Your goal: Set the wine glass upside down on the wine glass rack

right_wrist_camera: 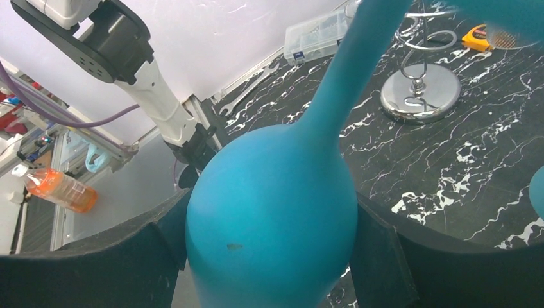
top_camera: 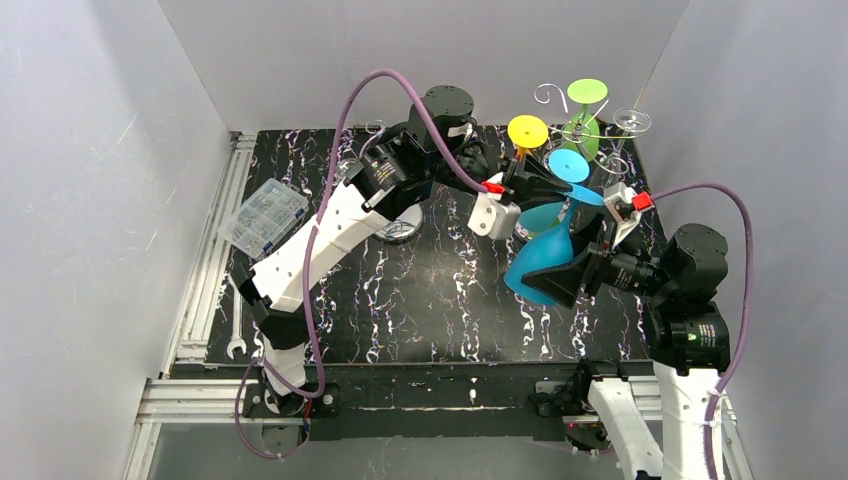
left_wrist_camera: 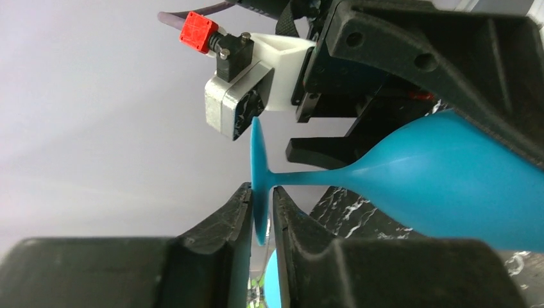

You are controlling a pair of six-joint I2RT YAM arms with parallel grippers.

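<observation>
The blue wine glass (top_camera: 545, 255) is held in the air, tilted, its foot up and bowl down. My right gripper (top_camera: 550, 257) is shut around its bowl, with a finger on each side in the right wrist view. At the upper end, my left gripper has closed on the glass's thin foot (left_wrist_camera: 259, 154), with the stem pointing away toward the bowl. The silver wire rack (top_camera: 546, 93) stands behind at the back right, carrying upside-down glasses: yellow (top_camera: 528, 131), green (top_camera: 587, 92), clear (top_camera: 631, 121) and another blue one (top_camera: 568, 165).
A second wire rack's round base (right_wrist_camera: 420, 93) stands under the left arm. A clear parts box (top_camera: 264, 216) and a wrench (top_camera: 237, 325) lie at the left. The table's (top_camera: 430, 310) front middle is clear. Both grippers are close together, near the hanging glasses.
</observation>
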